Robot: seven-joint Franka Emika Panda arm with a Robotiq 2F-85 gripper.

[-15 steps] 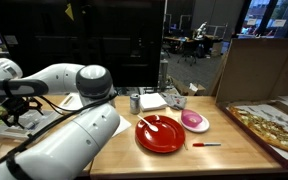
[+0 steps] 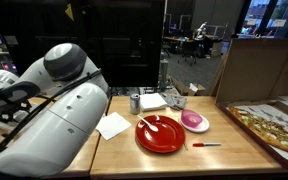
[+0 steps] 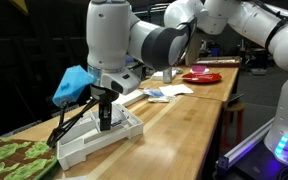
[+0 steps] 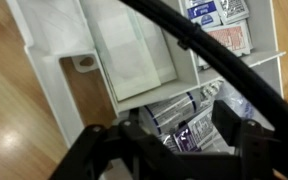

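Note:
In the wrist view my gripper hangs over a white compartmented box [image 4: 44, 60], its two dark fingers [image 4: 136, 150] apart. Below and between them lie small packets [image 4: 174, 112] with printed labels in one compartment. Whether a finger touches any packet I cannot tell. From the second exterior view, the gripper [image 3: 105, 118] points down into the white box [image 3: 72, 151] on the wooden table. The first exterior view shows the arm [image 2: 59, 115] reaching left, with the gripper partly in sight at the left.
A red plate [image 2: 161, 134], a pink bowl [image 2: 192, 118], a metal can [image 2: 135, 104] and a red-capped marker pen [image 2: 206, 145] are on the table. An open pizza box [image 2: 274, 125] stands at the right. A dark cable [image 4: 209, 50] crosses the wrist view.
The arm's elbow has risen and shifted left in the first exterior view, covering more of the area around the box. Objects on the table have stayed put.

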